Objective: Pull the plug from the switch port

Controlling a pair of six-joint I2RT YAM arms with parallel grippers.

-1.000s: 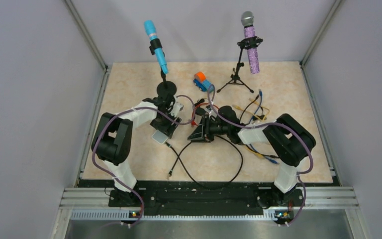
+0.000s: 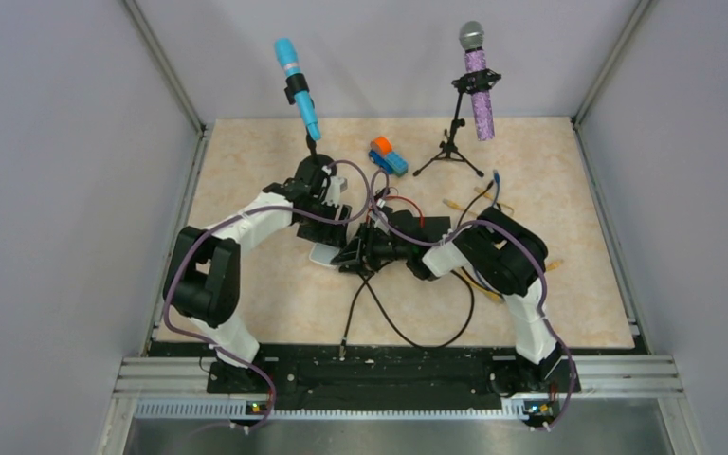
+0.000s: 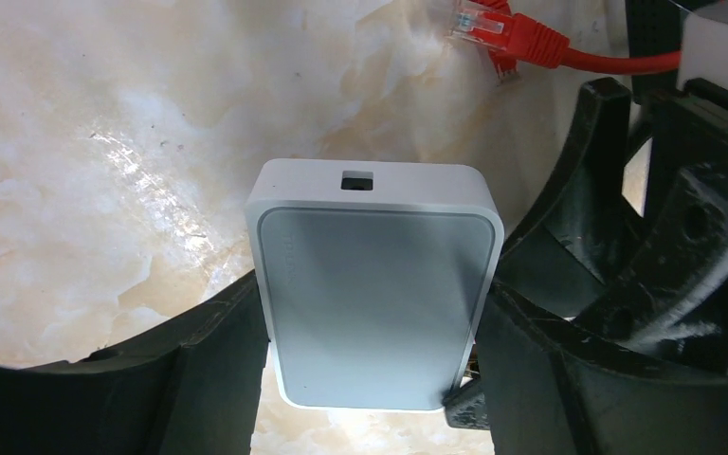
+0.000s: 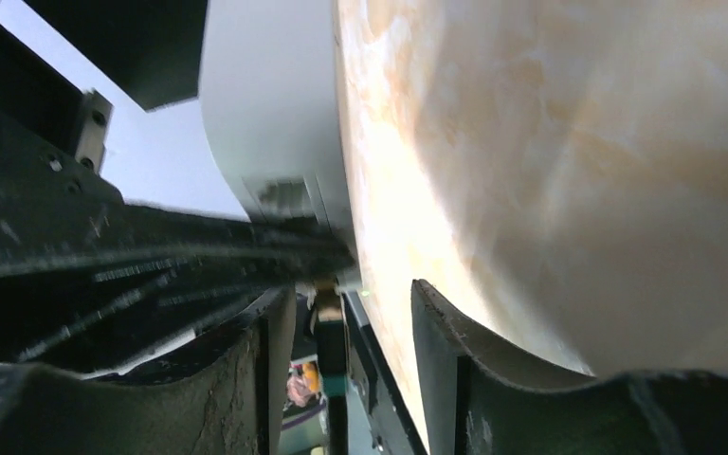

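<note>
The white switch box [image 3: 370, 303] with a grey face lies between the two fingers of my left gripper, one finger against each side. From above, a corner of the box [image 2: 322, 255] shows beneath that gripper. My right gripper is at the box's right side, partly open. In the right wrist view, a black plug and cable [image 4: 332, 343] run down from the box [image 4: 280, 114] between its fingers, nearer the left one, with a clear gap at the other. A dark left-gripper finger [image 4: 275, 242] crosses in front of the box. The port itself is hidden.
The black cable [image 2: 441, 343] loops across the front of the table. A red network cable [image 3: 536, 43] lies close to the box. Yellow and blue cables [image 2: 496, 190] are at right; a toy car [image 2: 389, 156] and microphone stands [image 2: 448, 147] stand behind. The left front is clear.
The box and left gripper have shifted right and the box has turned. My right gripper has moved left up to the box. The cable's free end has slid to the right.
</note>
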